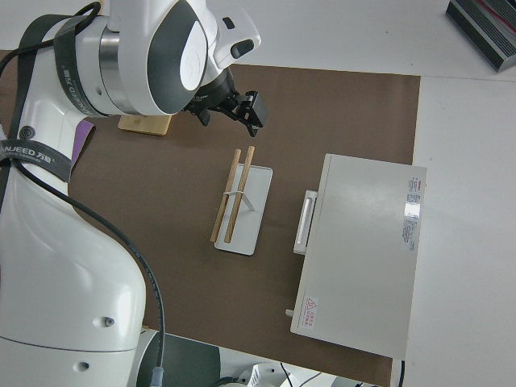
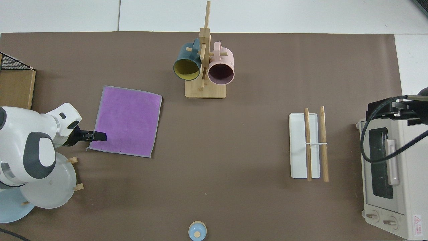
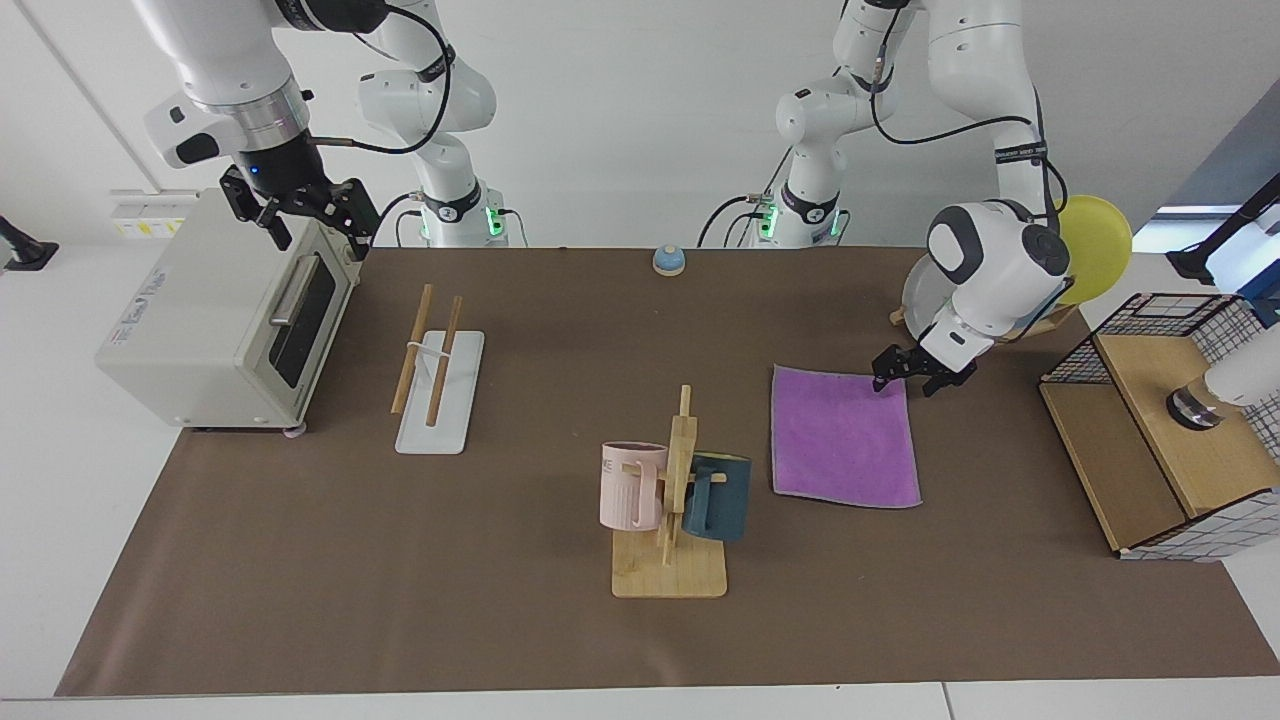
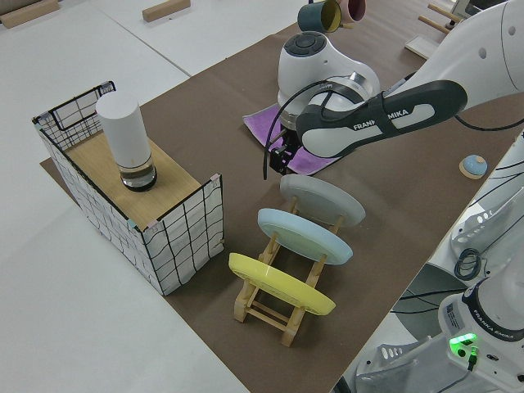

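Observation:
One black gripper (image 2: 100,136) of a white arm hangs over the near-left corner of the purple cloth (image 2: 128,120), beside the plate rack with grey, blue and yellow plates (image 4: 278,282); the left view shows it low at that cloth's edge. The other gripper (image 3: 312,216) is raised above the white oven (image 2: 405,180), seen at the right edge of the top view. Whether either gripper is open or shut is unclear. A mug tree (image 2: 204,92) holds a blue mug (image 2: 186,60) and a pink mug (image 2: 220,66).
A white board with two wooden sticks (image 2: 297,146) lies left of the oven. A wire-and-wood shelf (image 2: 16,84) holds a white cylinder (image 4: 123,131). A small blue round object (image 2: 197,231) lies at the near edge. The middle of the brown mat is clear.

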